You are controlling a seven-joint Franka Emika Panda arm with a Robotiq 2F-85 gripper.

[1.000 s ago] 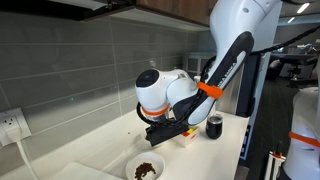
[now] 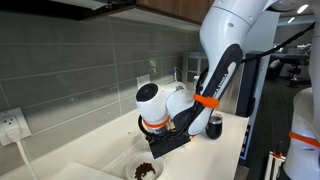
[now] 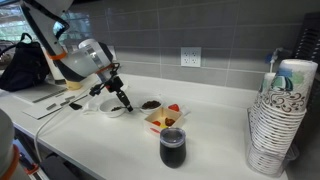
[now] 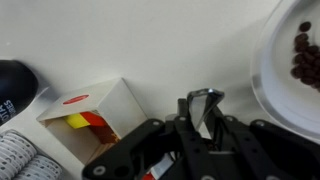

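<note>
In the wrist view my gripper is shut on a small shiny, silvery object (image 4: 204,102); its full shape is hidden by the fingers. A white bowl (image 4: 266,82) with dark brown pieces (image 4: 306,66) lies to the right of the fingertips. From the side, the gripper (image 3: 124,102) appears above the counter, left of the bowl of dark pieces (image 3: 150,104). In the other exterior view, the bowl (image 2: 145,168) is near the front, with the arm's dark wrist housing behind it.
An open box (image 3: 163,121) with red and yellow contents stands near the bowl. The dark jar (image 3: 172,147) is closer to the front. Stacked paper cups (image 3: 278,115) rise at the right. Between jar and cups, the white counter (image 3: 218,130) is clear.
The arm's wrist has shifted slightly lower and turned in exterior view 1. The bowl and the jar have stayed where they were.
</note>
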